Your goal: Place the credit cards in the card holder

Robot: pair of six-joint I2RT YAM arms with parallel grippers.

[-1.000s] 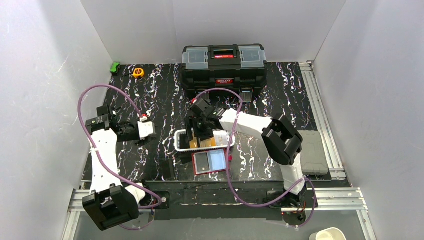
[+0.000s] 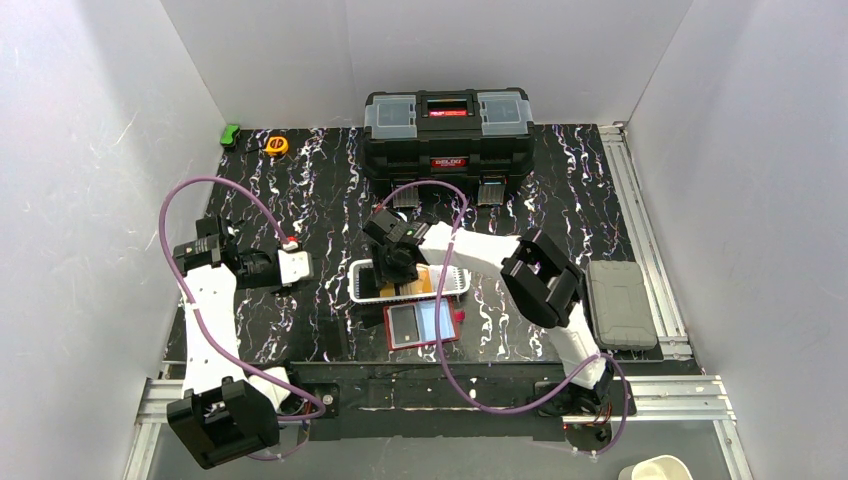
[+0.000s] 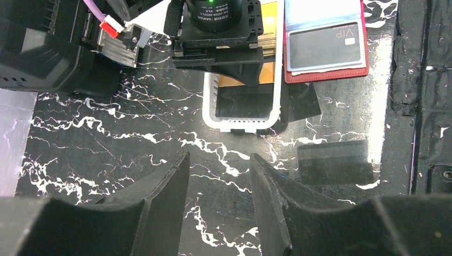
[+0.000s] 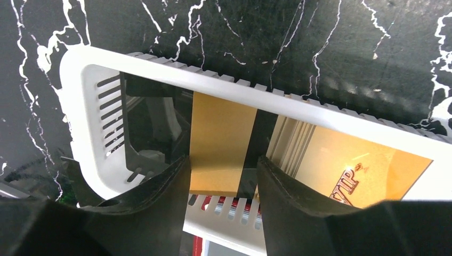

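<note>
The red card holder [image 2: 453, 342] lies open in front of the white basket [image 2: 463, 284]; a dark VIP card [image 3: 325, 45] shows in its clear pocket. Inside the basket, the right wrist view shows a black card [image 4: 154, 120], a gold card [image 4: 221, 128], several cards on edge and a gold VIP card [image 4: 368, 160]. My right gripper is over the basket, its fingers apart on either side of the gold card's lower part; whether they touch it is unclear. Off to the basket's left, my left gripper hangs open and empty above the table.
Two dark cards lie on the table, one card [image 3: 336, 162] apart and another card [image 3: 304, 104] beside the basket. A black toolbox [image 2: 448, 145] stands behind, and a grey case [image 2: 620, 305] sits at the right. The left of the table is mostly clear.
My right arm has shifted left over the basket, its gripper now nearer the basket's left part. The left arm has hardly moved. Basket and card holder stay where they were.
</note>
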